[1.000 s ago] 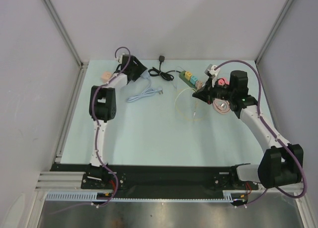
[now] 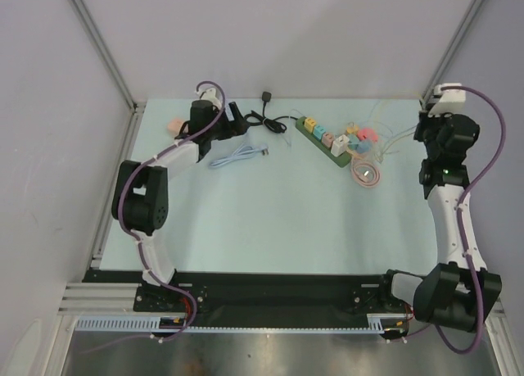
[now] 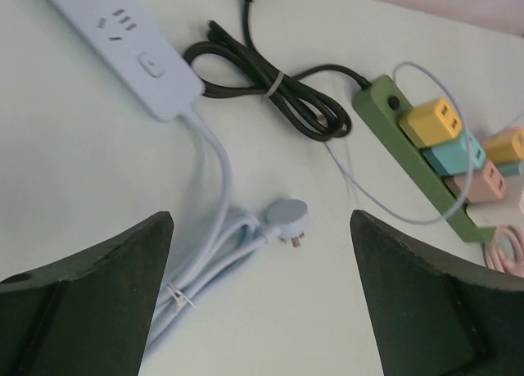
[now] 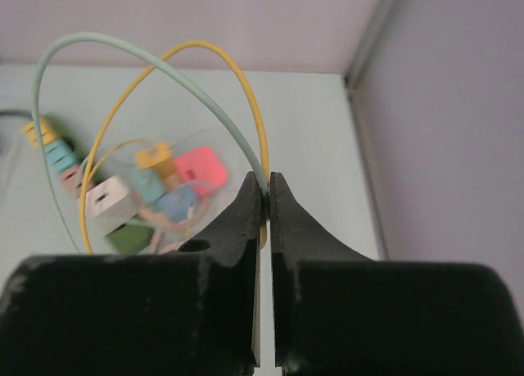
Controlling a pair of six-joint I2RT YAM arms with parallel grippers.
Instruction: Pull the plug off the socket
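My right gripper is shut on thin looped cables, one pale green (image 4: 201, 93) and one yellow (image 4: 222, 51), high at the table's right edge. My left gripper hangs open over a white cord (image 3: 217, 155) with a round plug (image 3: 291, 216); nothing is between its fingers. A white power strip (image 3: 139, 56) lies beyond. A green socket strip (image 3: 409, 147) holds yellow, blue, pink and white blocks (image 2: 340, 144), with more coloured pieces beside it.
A coiled black cable (image 3: 303, 106) with a black plug (image 2: 266, 97) lies at the back. A pink coiled cord (image 2: 366, 173) sits right of the strip. The front and middle of the table are clear.
My right arm has swung from the middle to the right edge, carrying the cables along. The left arm has come slightly toward the front and its gripper has turned.
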